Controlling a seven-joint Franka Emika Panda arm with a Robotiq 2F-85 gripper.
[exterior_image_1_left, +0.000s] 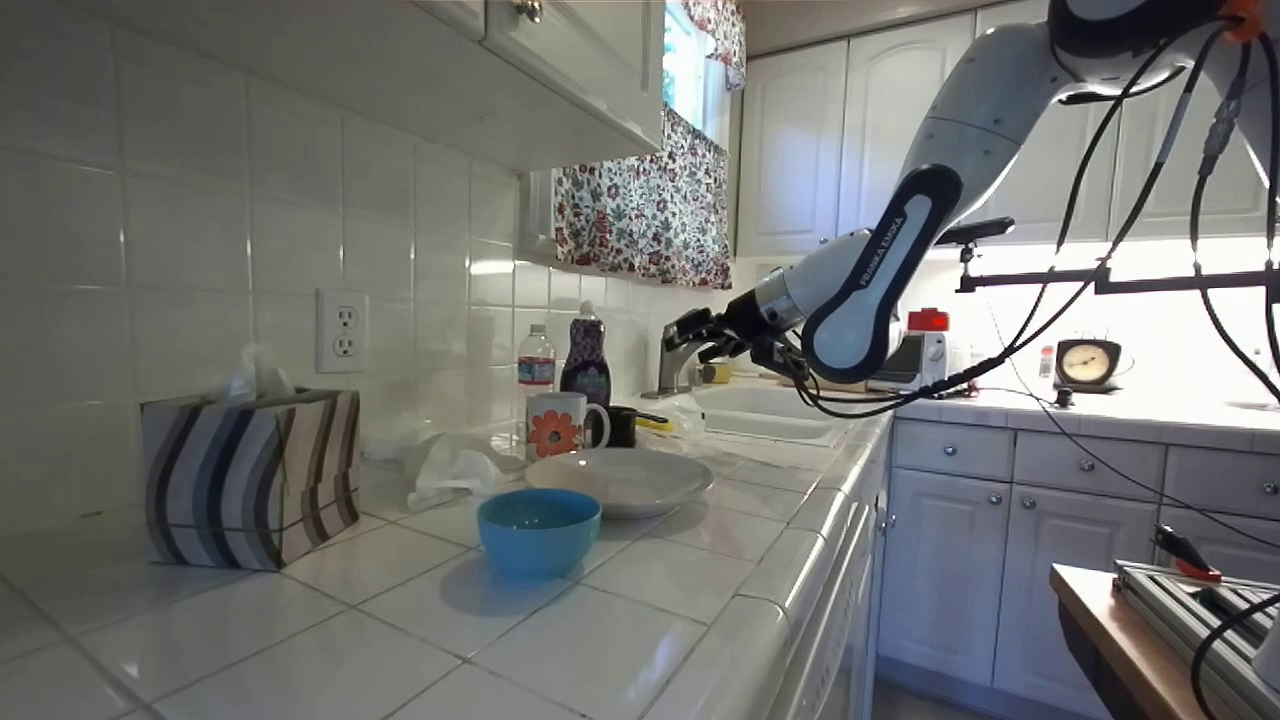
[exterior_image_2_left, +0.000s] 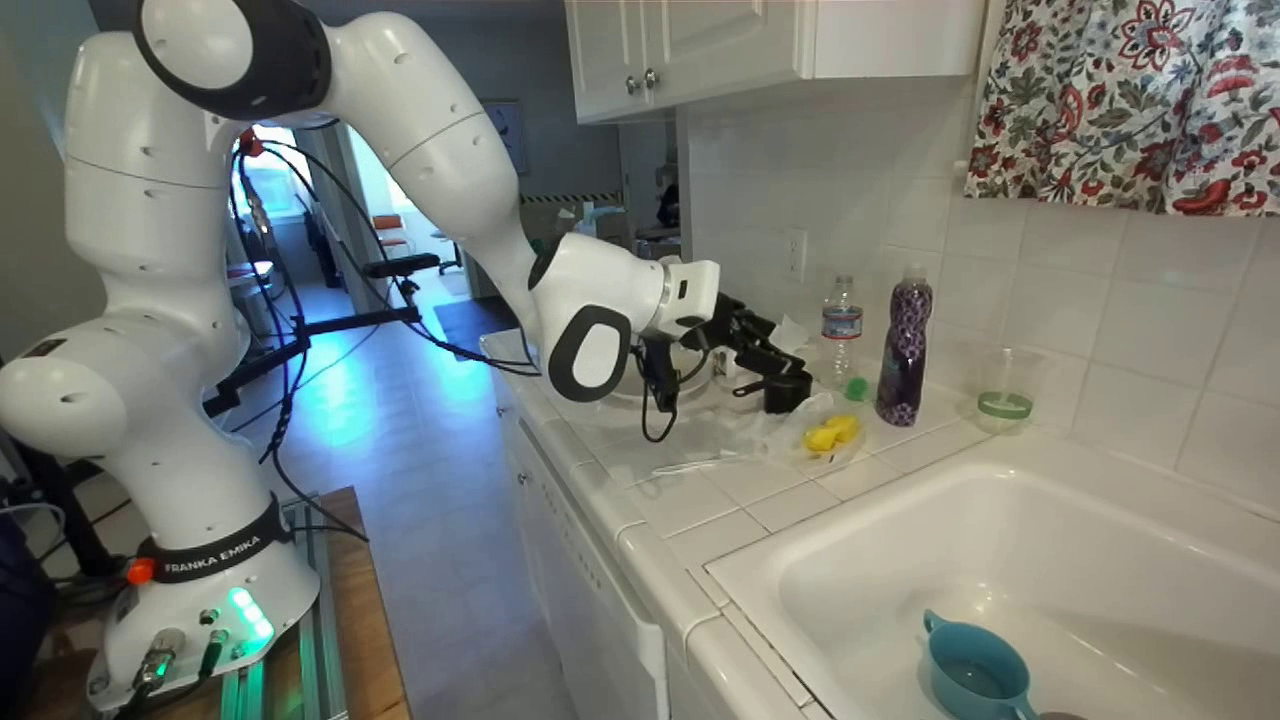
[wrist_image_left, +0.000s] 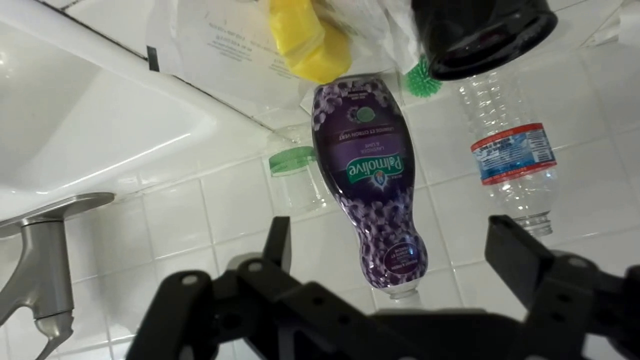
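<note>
My gripper is open, its fingers spread wide with nothing held between them. Beyond the gap, in the wrist view, stands a purple Palmolive soap bottle (wrist_image_left: 375, 162) with a white cap. It shows between the two fingertips but some way off, against the tiled wall. A clear water bottle (wrist_image_left: 516, 153) with a red and blue label is beside it, partly behind the right finger. In exterior view 1 the gripper (exterior_image_1_left: 692, 340) hangs above the counter near the faucet, to the right of the soap bottle (exterior_image_1_left: 585, 360).
The sink (exterior_image_2_left: 1020, 528) holds a teal cup (exterior_image_2_left: 978, 672). A black pot (exterior_image_2_left: 780, 390), yellow item (exterior_image_2_left: 831, 433) and clear cup (exterior_image_2_left: 1005, 390) surround the bottles. Nearer exterior view 1 are a flowered mug (exterior_image_1_left: 555, 427), plate (exterior_image_1_left: 636, 478), blue bowl (exterior_image_1_left: 537, 532) and tissue box (exterior_image_1_left: 252, 480).
</note>
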